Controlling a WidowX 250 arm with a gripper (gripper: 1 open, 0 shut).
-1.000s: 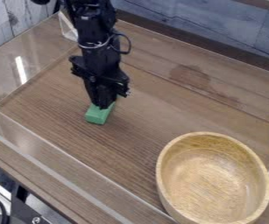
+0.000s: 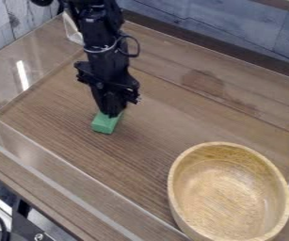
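The black robot arm reaches down from the top of the view to a small green block [image 2: 105,122] lying on the wooden table. Its gripper [image 2: 113,105] is right at the block's upper end, covering part of it. Whether the fingers are closed on the block cannot be made out.
A large round tan bowl [image 2: 229,193] stands at the front right of the table [image 2: 172,85]. The middle and back right of the tabletop are clear. A grey-blue planked wall [image 2: 234,28] runs behind the table, and the table's edge shows at the lower left.
The arm and gripper have stayed still over the last second. The green block looks nearly unchanged in place.
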